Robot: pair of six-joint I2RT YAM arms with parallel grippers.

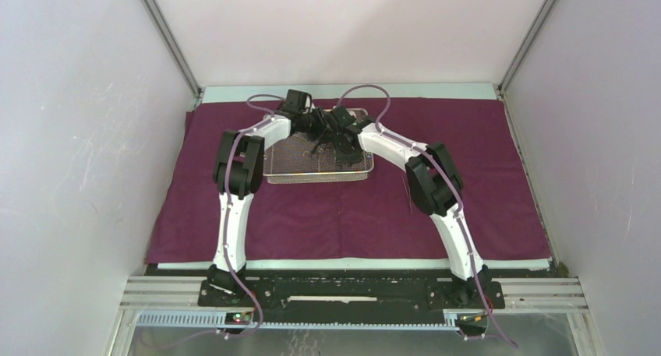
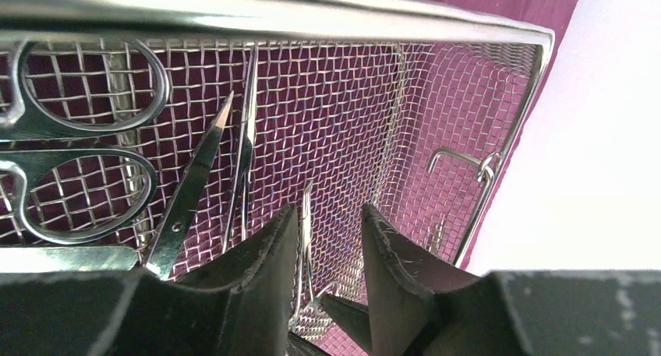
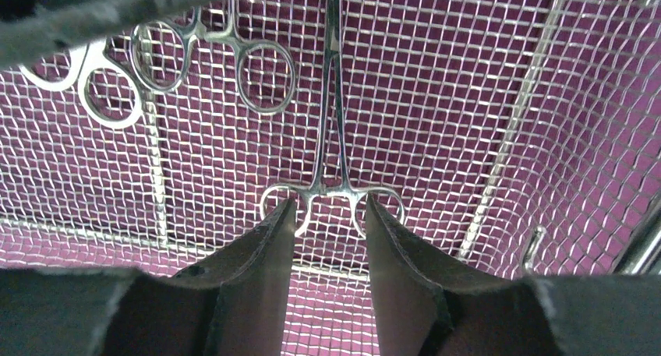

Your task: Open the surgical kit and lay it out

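In the top view the wire mesh basket [image 1: 292,169] sits at the back centre with both grippers over it. My left gripper is open above the mesh; between its fingers show a slim steel instrument [image 2: 306,231] lower down and dark finger tips of the other arm. Left of it lie tweezers [image 2: 247,130], a dark-bladed instrument [image 2: 191,185] and scissor handles [image 2: 93,126]. My right gripper stands open over the ringed handles of a long clamp [image 3: 334,122] lying on the mesh. Part of that clamp is cut off by the frame's top.
More ringed handles [image 3: 265,79] lie left of the clamp. A dark bar of the other arm [image 3: 117,13] crosses above them. Thin instruments [image 1: 409,194] lie on the maroon cloth [image 1: 335,223] right of the basket, partly under the right arm. The cloth's front is clear.
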